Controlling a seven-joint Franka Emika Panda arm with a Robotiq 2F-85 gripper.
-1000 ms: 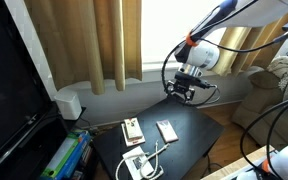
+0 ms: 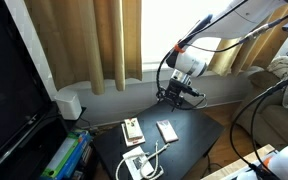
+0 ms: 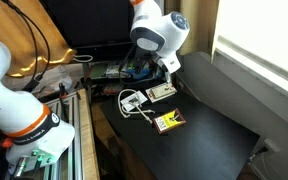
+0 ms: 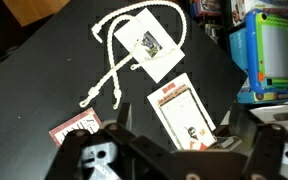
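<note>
My gripper hangs open above the dark table, with nothing held between its fingers. In the wrist view, a flat white box with a red edge [image 4: 184, 112] lies below, in the gap between the fingers. A red-and-white box [image 4: 75, 127] is to the left, its lower part cut off by the gripper. A white cord [image 4: 111, 62] loops over the table around a white card with a dark picture [image 4: 151, 46]. In exterior view 1 the gripper [image 2: 171, 98] is well above the table, behind the flat boxes [image 2: 166, 131].
Colourful boxed items [image 4: 274, 45] stand beside the table. A white cube-like object [image 2: 69, 105] sits by the wall near the curtain. Much of the dark table [image 3: 209, 145] is bare.
The arm has shifted left and a little lower in exterior view 1 over the last second. The boxes, card and cord lie where they were.
</note>
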